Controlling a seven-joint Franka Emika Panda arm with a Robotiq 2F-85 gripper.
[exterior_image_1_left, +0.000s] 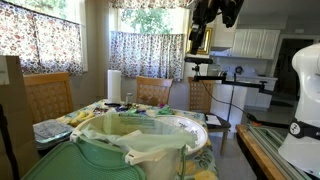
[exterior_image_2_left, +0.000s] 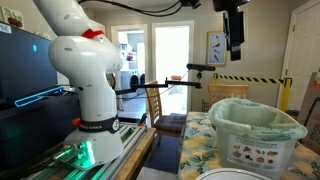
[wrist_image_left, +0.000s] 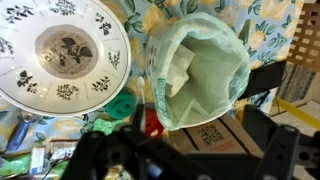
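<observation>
My gripper hangs high above the table, its fingers apart and nothing between them. Below it stands a bin (exterior_image_2_left: 255, 147) lined with a pale green bag (wrist_image_left: 215, 75), whose edges fold over the rim. Looking down from the wrist, a white crumpled piece (wrist_image_left: 180, 70) shows inside the bag. A round white plate (wrist_image_left: 65, 88) with a dark leaf pattern lies beside the bin. In the second exterior view the gripper (exterior_image_2_left: 235, 35) is well above the bin, touching nothing.
The table wears a flowered cloth (wrist_image_left: 150, 15). Near the plate lie a green round item (wrist_image_left: 121, 105), a red item (wrist_image_left: 152, 122) and small packets. A paper towel roll (exterior_image_1_left: 114, 86) stands farther back. A green lid-like object (exterior_image_1_left: 85, 163) fills the near left.
</observation>
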